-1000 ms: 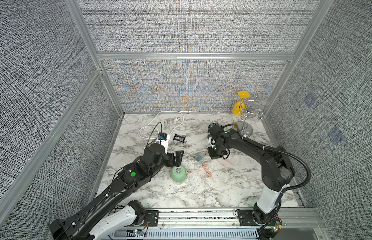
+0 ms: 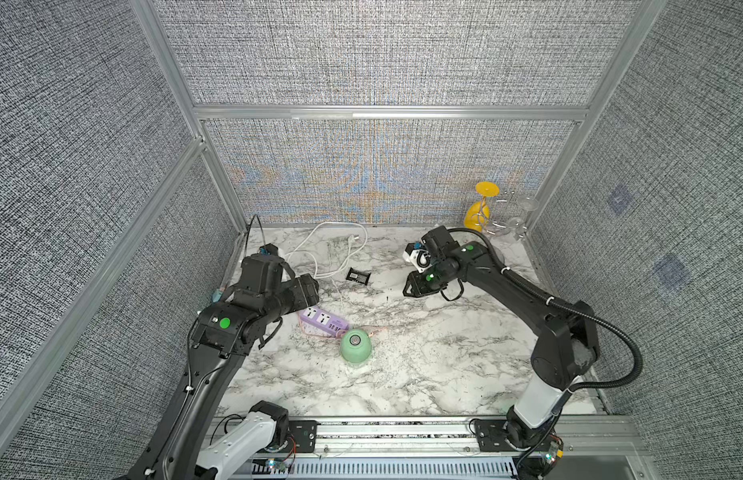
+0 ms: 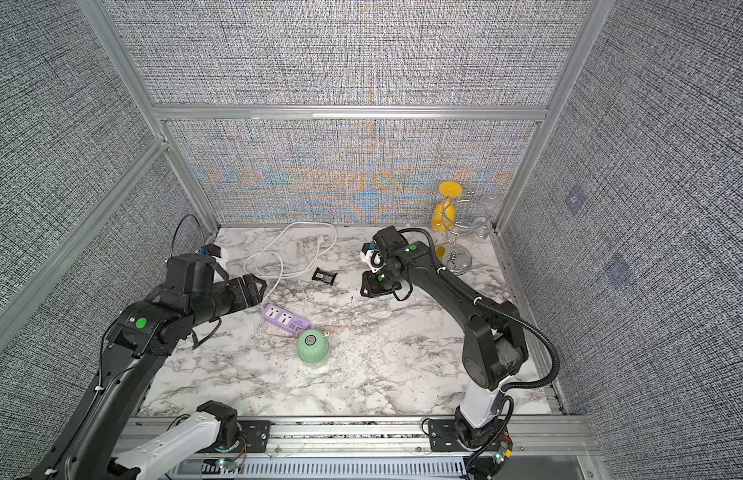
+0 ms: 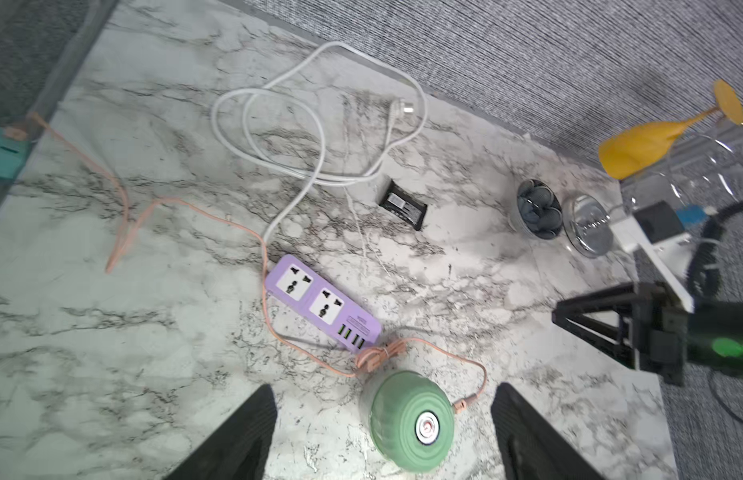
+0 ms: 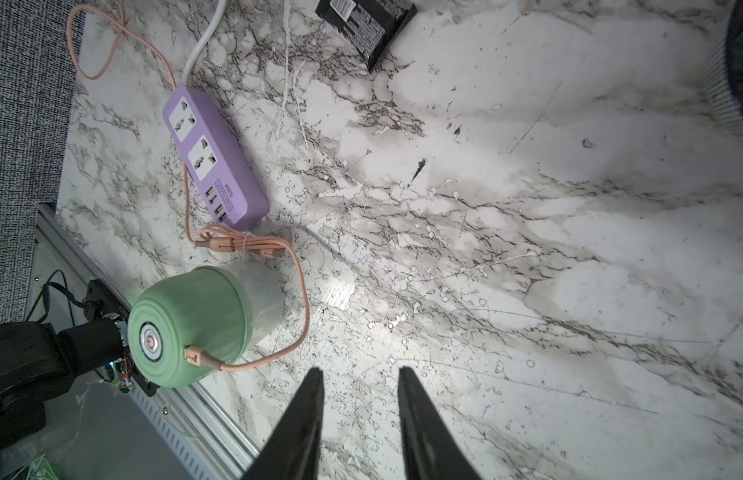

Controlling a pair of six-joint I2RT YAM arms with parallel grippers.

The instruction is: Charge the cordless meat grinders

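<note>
The green meat grinder (image 4: 415,420) with a clear bowl sits on the marble table, near the lower end of a purple power strip (image 4: 323,304). A pink charging cable (image 5: 299,280) is joined to the grinder's side. Its tied bundle (image 4: 379,354) lies between strip and grinder; the cable runs on left to a teal block (image 4: 5,153) at the table's left edge. My left gripper is open and empty, above the table's left side near the strip. Over the right-centre, my right gripper is partly open, nothing between its fingers.
A white cord with a plug (image 4: 401,108) loops behind the strip. A small black object (image 4: 403,205) lies at the back centre. At the back right stand a grey container (image 4: 537,209) and a metal rack with a yellow goblet (image 2: 477,216). The front right is clear.
My left gripper has swung back and left, away from the grinder. The teal block and the cable bundle have moved left. My right gripper has moved slightly back and left.
</note>
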